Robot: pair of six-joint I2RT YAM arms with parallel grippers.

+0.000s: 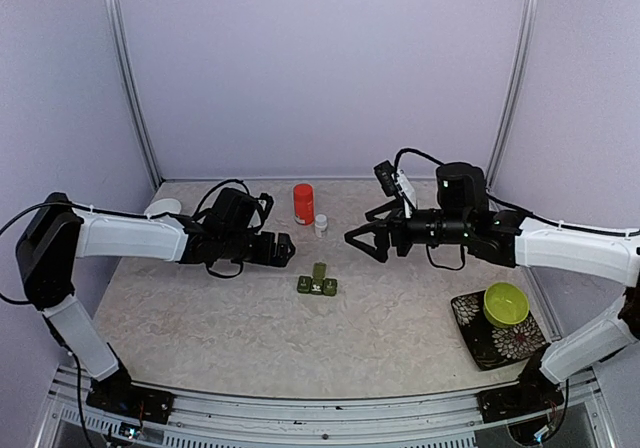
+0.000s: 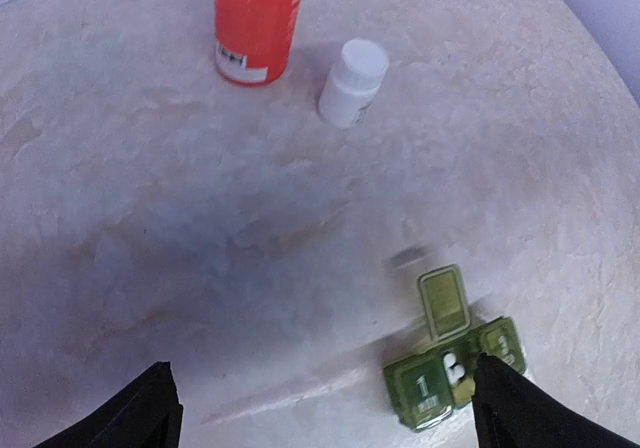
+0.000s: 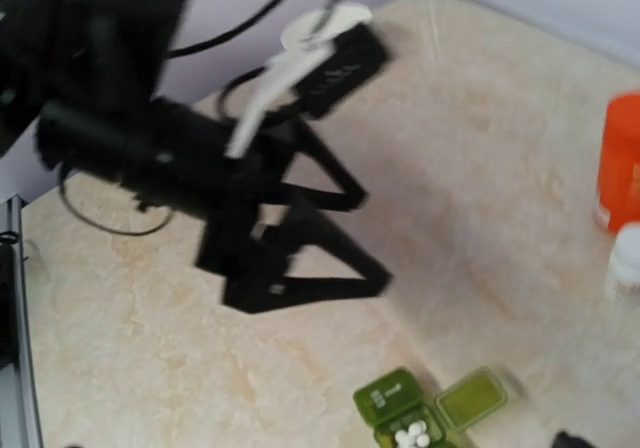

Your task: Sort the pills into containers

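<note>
A green pill box (image 1: 316,285) lies mid-table, one lid flipped open, with white pills (image 3: 412,434) in that compartment. A small white bottle (image 2: 348,93) and a red canister (image 1: 303,204) stand upright behind it. My left gripper (image 1: 276,249) hangs open and empty left of the bottles, above the table; in its wrist view the fingertips show at the lower corners with the box between and beyond. My right gripper (image 1: 365,236) is open and empty, right of the white bottle and above the table.
A black patterned tray (image 1: 510,345) holding a green bowl (image 1: 506,304) lies at the right. A white round object (image 1: 162,207) is at the back left, partly behind the left arm. The front of the table is clear except for the tray at the right.
</note>
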